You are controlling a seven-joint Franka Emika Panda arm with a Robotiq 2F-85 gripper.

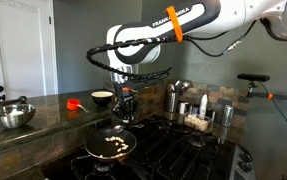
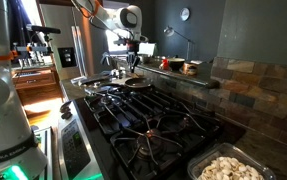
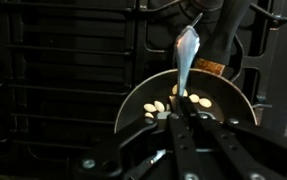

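Observation:
A dark frying pan [image 1: 95,141] sits on the stove, with several pale pieces [image 1: 113,148] lying in it. My gripper [image 1: 126,112] is low over the pan, fingers pointing down. In the wrist view, a shiny metal spoon [image 3: 187,48] runs from between the fingertips out past the pan's rim [image 3: 251,112]. The gripper is shut on it, though the exact contact is partly hidden by the dark fingers. More pale pieces [image 3: 204,103] show in the pan beside the fingertips. The pan's handle [image 3: 223,35] extends near the spoon.
A clear glass dish of pale pieces [image 2: 230,170] stands on the counter right of the stove. Black grates [image 2: 148,145] fill the stovetop around the pan. On the left counter are a steel bowl [image 1: 13,117], a red item [image 1: 73,104] and a dark bowl [image 1: 102,98].

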